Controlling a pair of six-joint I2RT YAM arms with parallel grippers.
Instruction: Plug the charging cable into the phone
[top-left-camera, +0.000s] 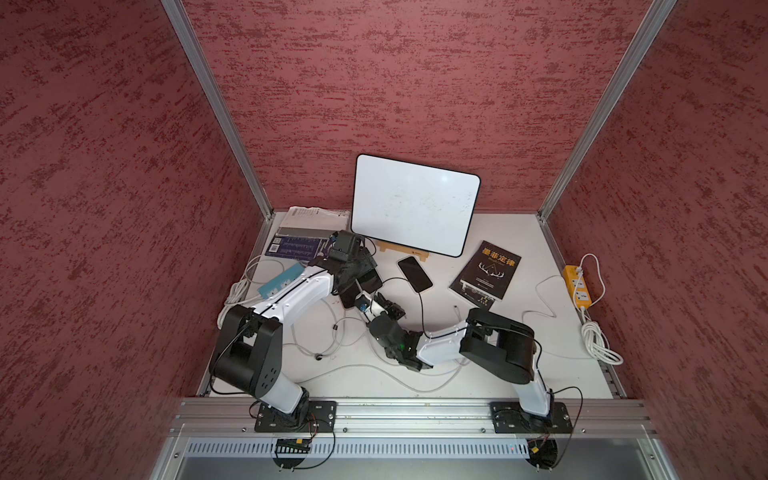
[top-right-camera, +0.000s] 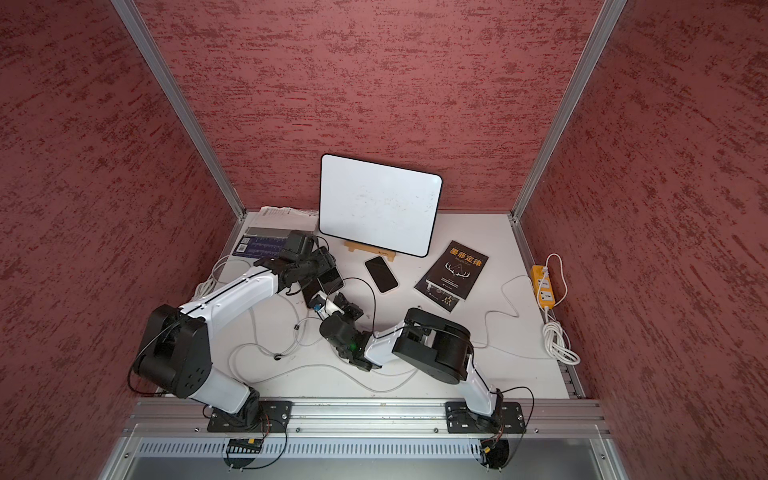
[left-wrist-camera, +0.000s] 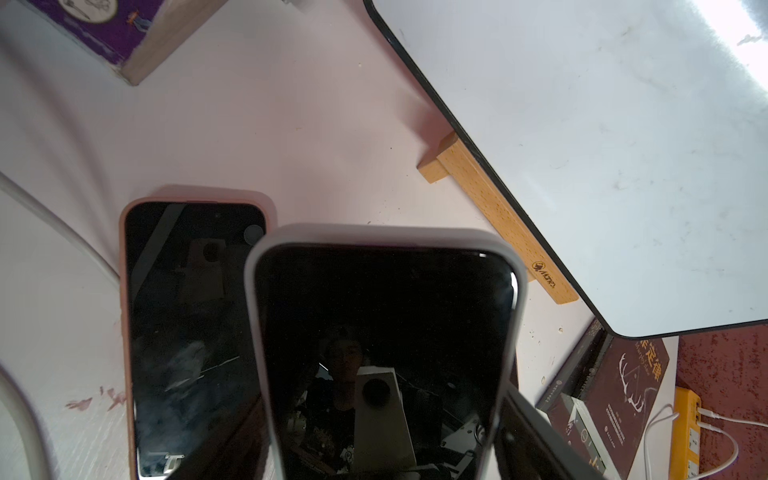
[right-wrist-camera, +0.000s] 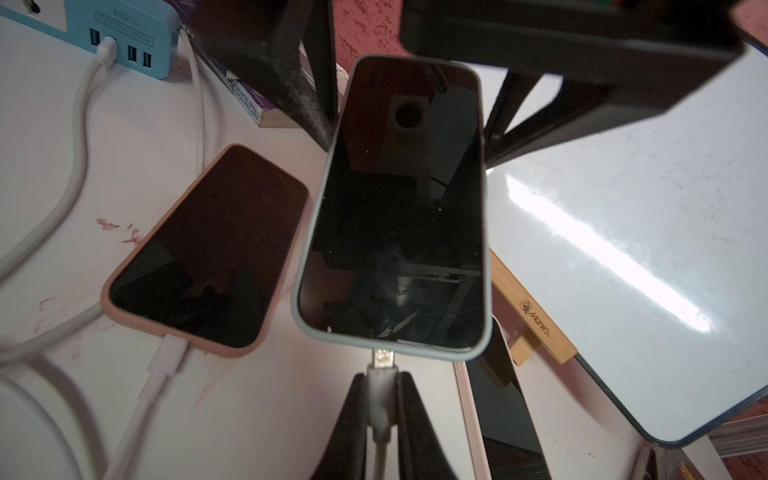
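Observation:
In the right wrist view a phone in a pale case (right-wrist-camera: 400, 216) is held up between the fingers of my left gripper, which is shut on its sides. My right gripper is shut on the charging cable's white plug (right-wrist-camera: 382, 388). The plug's metal tip (right-wrist-camera: 384, 357) meets the middle of the phone's bottom edge; some metal still shows below the case. Whether the tip sits inside the port, I cannot tell. In the left wrist view the same phone (left-wrist-camera: 384, 360) fills the space between the dark fingers.
A pink-cased phone (right-wrist-camera: 212, 248) with a white cable at its bottom lies to the left; another phone (top-left-camera: 415, 273) lies to the right. A whiteboard (top-left-camera: 416, 204) stands behind. Blue (top-left-camera: 281, 280) and yellow (top-left-camera: 576, 288) power strips sit at the sides. Loose cables cross the front table.

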